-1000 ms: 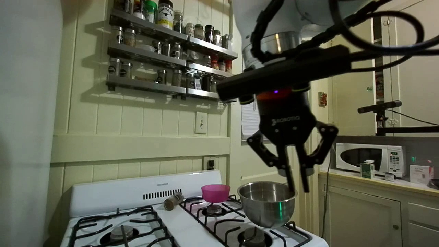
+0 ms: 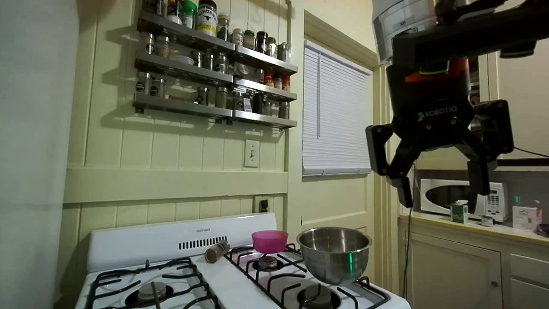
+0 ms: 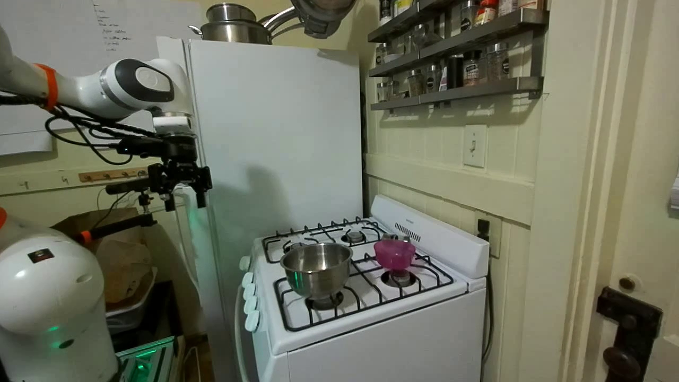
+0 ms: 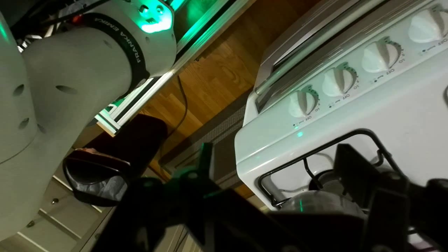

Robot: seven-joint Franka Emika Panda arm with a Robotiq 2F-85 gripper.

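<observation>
My gripper (image 2: 443, 195) stands open, its fingers wide apart with nothing between them. In exterior view 2 the gripper (image 3: 185, 203) hangs in the air in front of the fridge, higher than the stove and off its front edge. A steel mixing bowl (image 2: 334, 257) rests upright on the front burner grate. Behind it, a pink bowl (image 2: 269, 242) sits on the rear burner; exterior view 2 shows both the steel bowl (image 3: 316, 274) and the pink bowl (image 3: 394, 254). In the wrist view dark fingers partly cover the steel bowl (image 4: 319, 202).
A spice jar (image 2: 217, 251) lies on its side on the stove top (image 2: 216, 278). Spice shelves (image 2: 185, 69) line the wall above. The white fridge (image 3: 273, 127) flanks the stove. Stove knobs (image 4: 302, 103) run along its front edge.
The gripper has risen and moved right in exterior view 1, away from above the steel bowl. Its fingers have spread from a narrow gap to wide apart. Both bowls stay where they were.
</observation>
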